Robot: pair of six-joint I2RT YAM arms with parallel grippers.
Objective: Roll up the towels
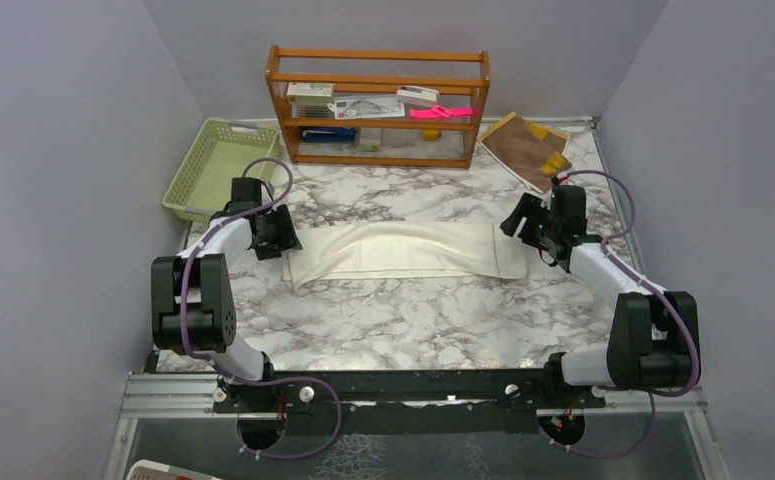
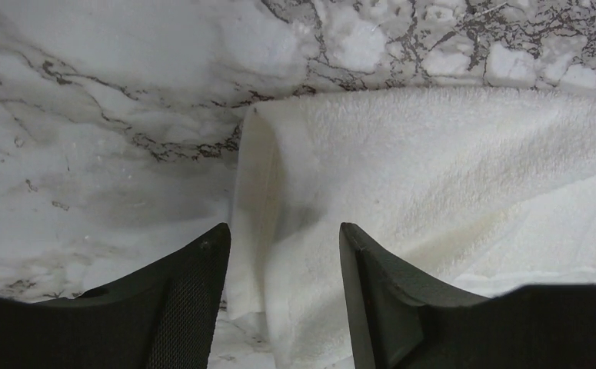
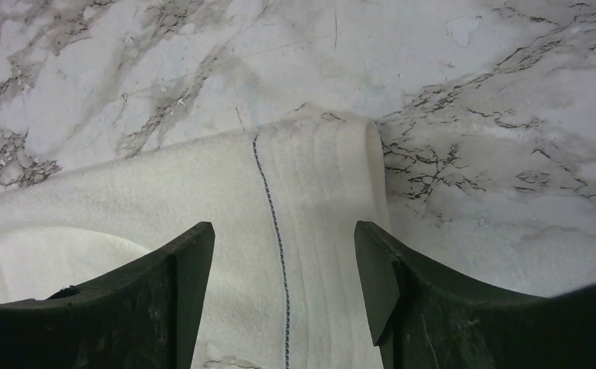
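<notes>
A white towel [image 1: 403, 250] lies lengthwise across the marble table, folded along its length with a rumpled upper layer. My left gripper hovers at the towel's left end, part open, its fingers either side of the folded corner edge, nothing visibly gripped. My right gripper stands open over the towel's right end, where a dark stitched stripe runs beside the folded edge [image 3: 341, 177].
A green basket [image 1: 183, 190] stands at the back left, a wooden rack [image 1: 378, 160] with boxes at the back, and brown cloths [image 1: 513, 150] at the back right. The table [image 1: 403, 320] in front of the towel is clear.
</notes>
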